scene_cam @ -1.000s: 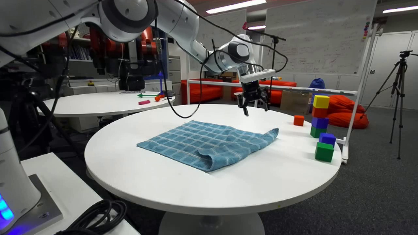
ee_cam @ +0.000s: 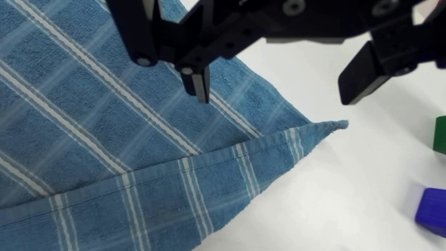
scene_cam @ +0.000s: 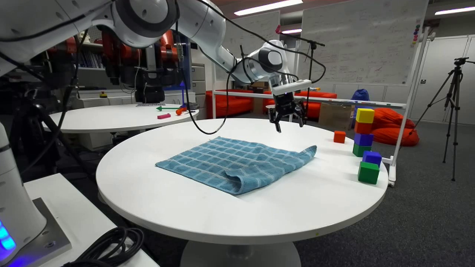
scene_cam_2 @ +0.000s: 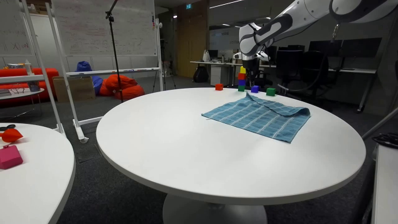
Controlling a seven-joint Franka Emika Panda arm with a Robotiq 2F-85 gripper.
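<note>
A blue checked towel (scene_cam: 222, 161) lies on the round white table (scene_cam: 147, 200), with one edge folded over onto itself. In the wrist view the folded strip of the towel (ee_cam: 167, 184) crosses the lower left and tapers to a raised corner at its right end. My gripper (scene_cam: 290, 127) hangs in the air above the towel's far side, pointing down. Its fingers (ee_cam: 359, 77) are spread wide, and nothing is between them. From exterior view 2 the gripper (scene_cam_2: 252, 82) is small and dark, in front of the room's far side, so its fingers are hard to read there.
Near the table's edge stands a stack of cubes (scene_cam: 364, 132), yellow on top. Beside it are a loose orange-red cube (scene_cam: 339, 136), a blue cube (scene_cam: 372, 157) and a green cube (scene_cam: 368, 172). The side of the table toward exterior view 2 is bare.
My gripper has shifted very slightly to the left in exterior view 1. The towel and cubes look the same as before.
</note>
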